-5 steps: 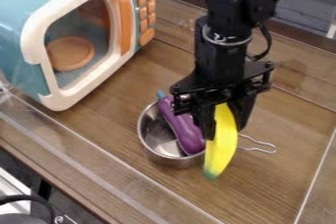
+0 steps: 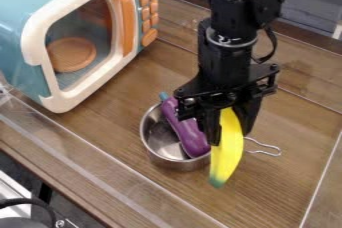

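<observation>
My black gripper (image 2: pixel 225 106) is shut on a yellow banana (image 2: pixel 227 152), which hangs almost upright with its green tip down, over the right side of a steel pot (image 2: pixel 166 152). A purple eggplant (image 2: pixel 185 130) lies tilted in the pot, which has a wire handle on its right.
A toy microwave (image 2: pixel 64 2) in blue and white, door shut on a round orange plate inside, stands at the left. The wooden counter (image 2: pixel 294 122) is clear to the right. Dark objects and cables lie beyond the front edge at lower left.
</observation>
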